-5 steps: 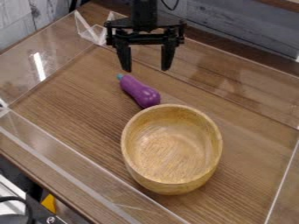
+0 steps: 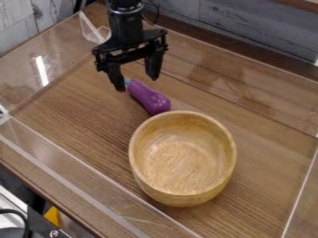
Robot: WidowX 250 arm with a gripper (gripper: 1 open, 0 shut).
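A purple eggplant-like object lies diagonally on the wooden table, just above a large tan bowl. My black gripper is open above the upper-left end of the purple object, one finger to either side, reaching down from the top of the view.
The wooden table is clear to the right and left of the objects. Its raised edges run along the back and the left. A clear plastic piece stands at the upper left. A dark cable and a small yellow item show at the lower left.
My gripper has moved left and turned, and is now over the upper-left end of the purple object. The purple object and bowl have not moved.
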